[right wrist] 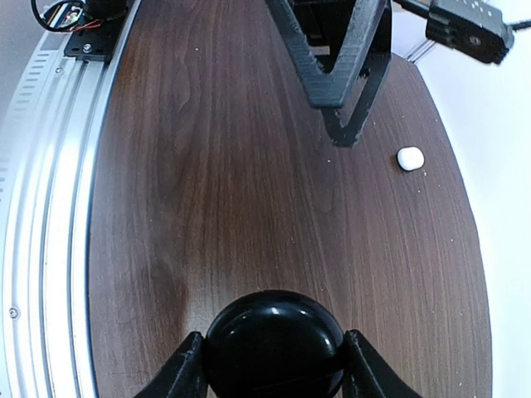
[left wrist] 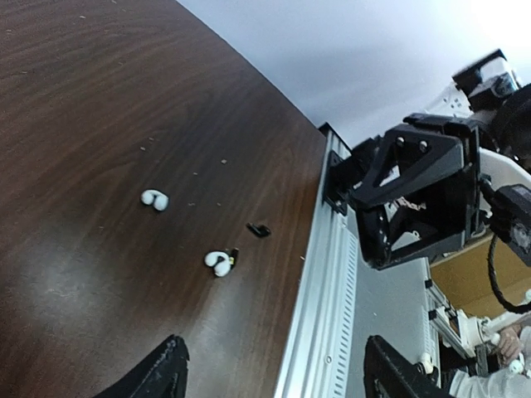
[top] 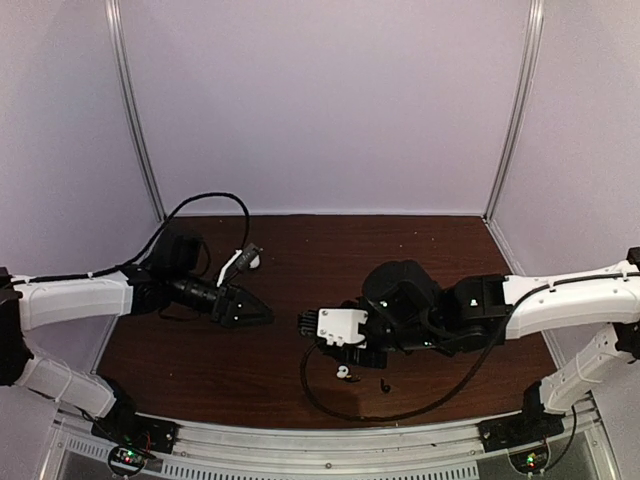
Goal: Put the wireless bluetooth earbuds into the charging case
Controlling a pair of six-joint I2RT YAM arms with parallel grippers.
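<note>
My right gripper is shut on a glossy black rounded case [right wrist: 274,336], held above the table's middle. My left gripper [top: 240,305] hangs to its left, fingers apart with nothing visible between them. Small white earbuds [left wrist: 154,199] lie on the wood, with another white piece with some dark on it [left wrist: 220,262] and a small black piece [left wrist: 258,229] nearby; the top view shows some just below the right gripper. A white rounded object sits at the back left, beyond the left gripper.
The dark wooden table [top: 190,370] is mostly clear. It is bordered by an aluminium rail [top: 330,442] at the front and pale panels at the sides and back.
</note>
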